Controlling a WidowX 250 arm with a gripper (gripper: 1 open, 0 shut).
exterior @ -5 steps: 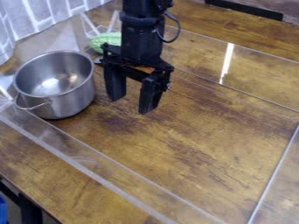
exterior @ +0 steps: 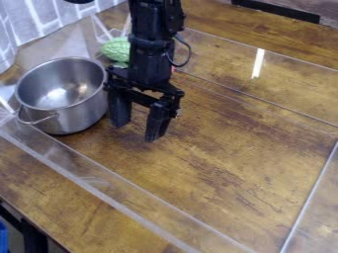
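Observation:
The black arm comes down from the top centre to my gripper [exterior: 140,123], which hangs low over the wooden table, just right of a steel pot [exterior: 55,91]. Its two dark fingers stand apart, open, with nothing visible between them. A green object [exterior: 113,49], perhaps a vegetable, lies behind the arm at upper left, partly hidden.
The wooden table [exterior: 238,158] is clear to the right and in front. Transparent strips or edges run along its borders. A white curtain-like cloth is at the top left.
The gripper has shifted slightly left and down, closer to the table and the pot. The pot has not visibly moved.

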